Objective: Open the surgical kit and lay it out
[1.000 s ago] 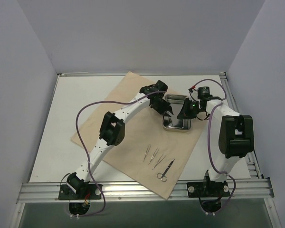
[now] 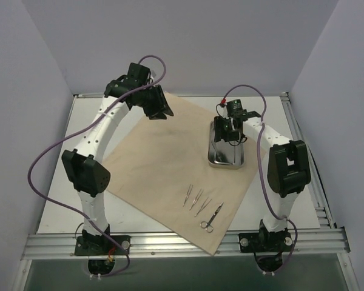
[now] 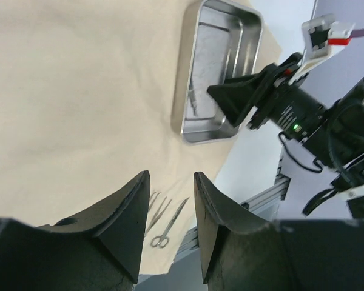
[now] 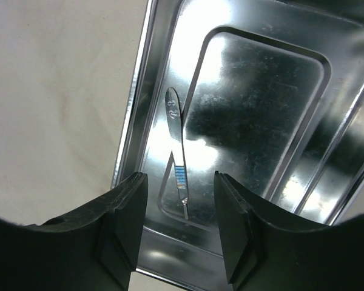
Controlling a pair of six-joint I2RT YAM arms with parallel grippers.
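The steel tray lies open on the cloth's right side; in the right wrist view a slim scalpel handle lies inside it. My right gripper hangs open over the tray, the handle beneath between its fingers' outlines, not held. My left gripper is over the upper part of the cloth, left of the tray; in the left wrist view its fingertips are a short way apart, holding nothing visible. Below the tray lie several tweezer-like tools in a row and scissors.
The beige cloth is bare across its middle and left. White table shows around it, inside metal rails. My right arm and its cables stand at the tray's right side.
My left gripper has moved away from the tray, up and to the left. My right gripper has shifted left over the tray. The tools on the cloth are unchanged.
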